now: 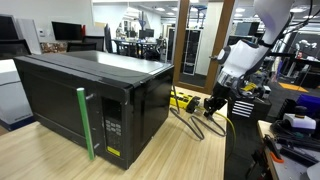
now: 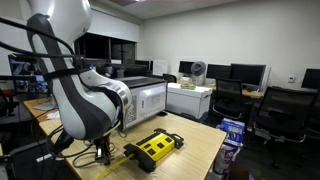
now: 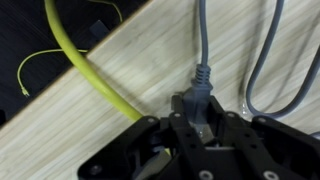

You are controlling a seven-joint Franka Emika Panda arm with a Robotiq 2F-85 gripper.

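Observation:
Between the fingers of my gripper is the grey plug (image 3: 199, 96) of a power cord, and the fingers are shut on it. From the plug a grey cord (image 3: 204, 40) runs up the wrist view, and more of its loops lie to the right on the wooden table. In exterior view 1 my gripper (image 1: 211, 101) is low at the table's right end, by the dark cord (image 1: 190, 123). That cord leads from behind the black microwave (image 1: 105, 105). The plug's prongs are hidden by the gripper.
A yellow cable (image 3: 90, 72) crosses the table edge beside the gripper. A yellow and black power strip (image 2: 155, 148) lies on the table near the arm. In front of the microwave, the wooden tabletop (image 1: 185, 158) is clear.

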